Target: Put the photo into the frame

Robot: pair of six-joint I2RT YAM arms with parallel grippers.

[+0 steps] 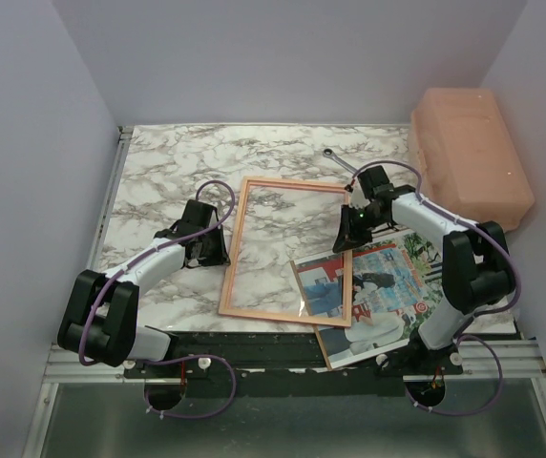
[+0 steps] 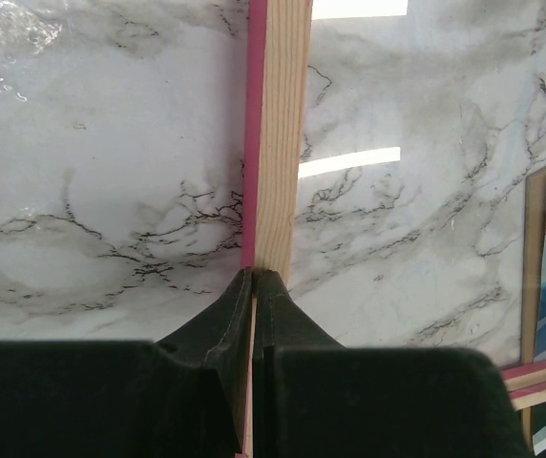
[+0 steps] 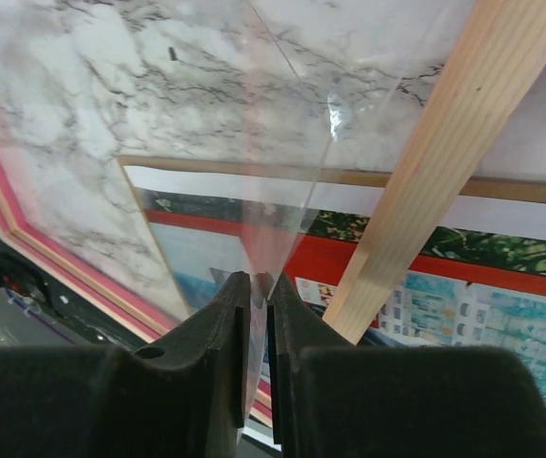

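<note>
The wooden picture frame [image 1: 283, 315] lies on the marble-patterned table, slightly turned. The colourful photo [image 1: 388, 286] lies at the lower right, its left part beneath the frame's right bar [image 3: 426, 162] and showing inside the opening. My right gripper is shut on a thin clear sheet [image 3: 278, 229], pinched up into a fold beside that bar. At the frame's left bar [image 2: 283, 124], my left gripper stands shut with its tips against the wood; nothing clearly shows between its fingers. How far the clear sheet reaches is hard to see.
A wrench [image 1: 338, 159] lies behind the frame at the back. The large orange-brown box [image 1: 469, 153] takes up the right rear. To the left and back, the table [image 1: 187, 153] is bare. The photo's lower edge hangs past the table's front edge.
</note>
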